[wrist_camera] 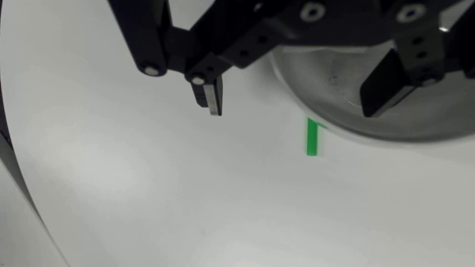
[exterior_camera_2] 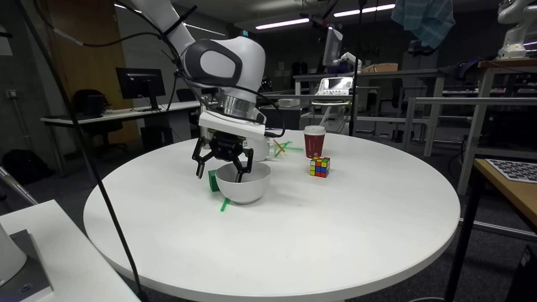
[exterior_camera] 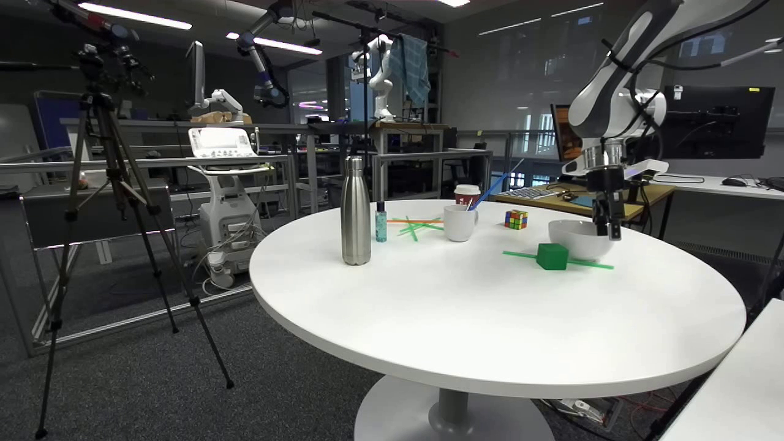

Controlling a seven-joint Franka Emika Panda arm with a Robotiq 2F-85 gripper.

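Observation:
My gripper (exterior_camera_2: 219,178) stands open at the white bowl (exterior_camera_2: 245,191), the bowl's wall between its fingers. In the wrist view, one finger (wrist_camera: 385,86) is over the bowl's interior and the other (wrist_camera: 212,98) is outside the rim, above bare table. The bowl's wall lies between the two sides; whether either finger touches it I cannot tell. A green cube (exterior_camera: 552,256) sits beside the bowl, partly hidden behind it in exterior view 2. A green stick (exterior_camera: 599,265) runs past the cube and the bowl's foot; its end (wrist_camera: 312,141) pokes out below the rim in the wrist view.
Beyond the bowl are a Rubik's cube (exterior_camera_2: 320,167), a red paper cup (exterior_camera_2: 314,142) and a white mug (exterior_camera: 459,224) holding a blue stick. Loose sticks (exterior_camera: 413,227), a small teal bottle (exterior_camera: 380,223) and a steel bottle (exterior_camera: 356,214) stand farther off. The table's front (exterior_camera: 470,323) is clear.

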